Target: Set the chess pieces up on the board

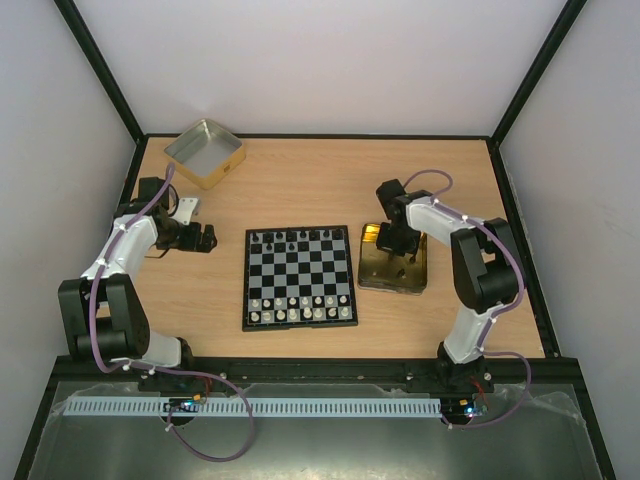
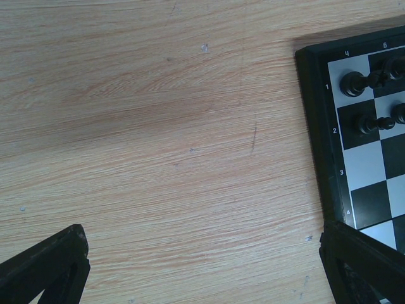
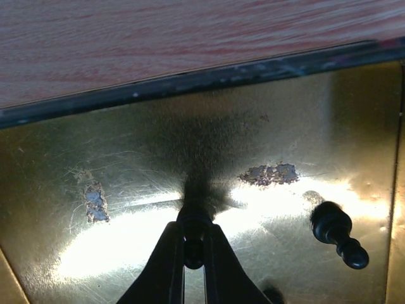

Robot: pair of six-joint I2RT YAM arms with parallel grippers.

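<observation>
In the right wrist view my right gripper is shut on a black pawn [image 3: 193, 254], whose round head shows between the fingers. Another black pawn [image 3: 335, 229] stands to its right in the brass tray [image 3: 57, 152], and a third dark piece [image 3: 273, 294] is partly hidden at the bottom edge. The chessboard [image 1: 300, 278] lies mid-table, with two rows of white pieces along its near side and black pieces along its far side. On the left of the table my left gripper stands open over bare wood, left of the board.
An empty-looking box [image 1: 207, 152] sits at the back left. The board's dark frame [image 2: 316, 133] lies just right of my left gripper. Bare wood [image 1: 310, 185] stretches behind the board, and the tray's rim [image 3: 209, 81] runs close to the right gripper.
</observation>
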